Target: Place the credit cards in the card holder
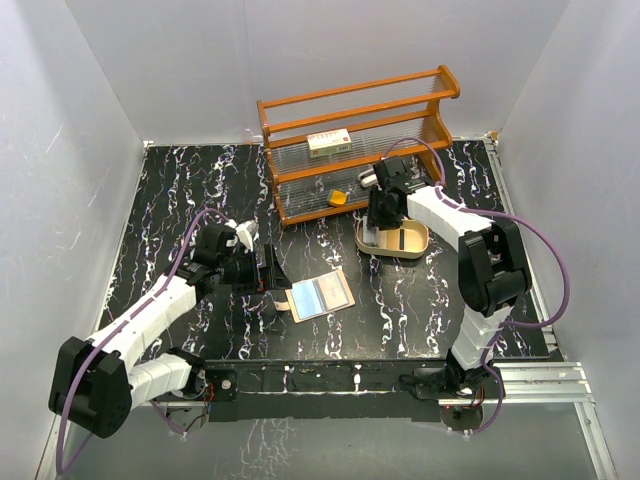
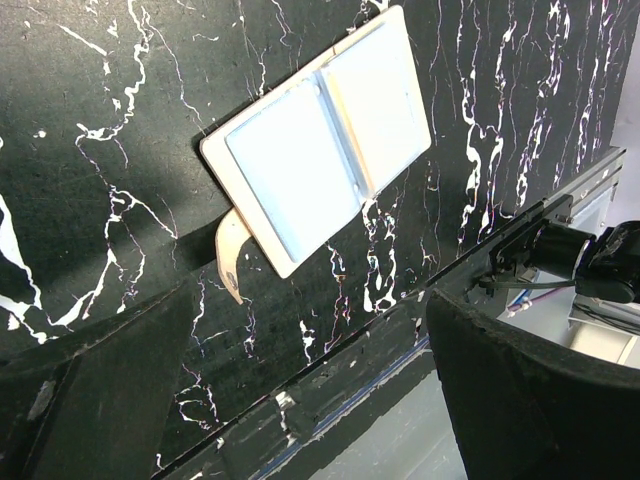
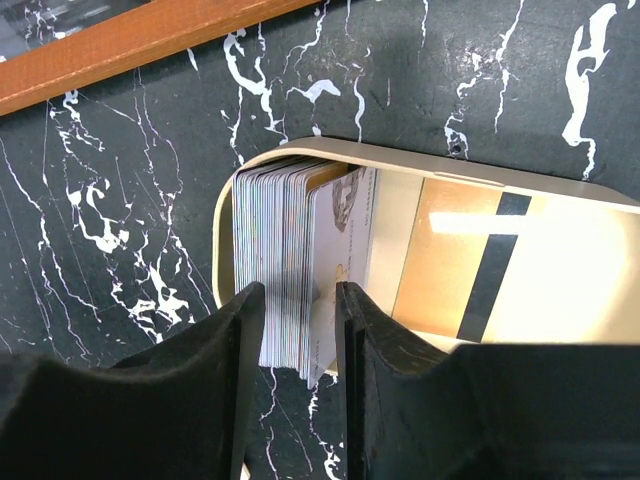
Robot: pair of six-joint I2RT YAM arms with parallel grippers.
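Note:
An open card holder (image 2: pixel 290 170) with light-blue pockets lies on the marble table at centre front. My left gripper hangs open above it, nothing between its fingers. An oval tan box (image 3: pixel 510 182) holds a stack of cards (image 3: pixel 270 250) standing on edge at its left end, one white card leaning at the stack's right side. My right gripper is over that stack, partly open, fingertips at the front cards; whether they grip one is unclear.
A wooden rack (image 1: pixel 350 95) with a white box and a yellow item stands behind the tan box. The marble table is clear around the card holder.

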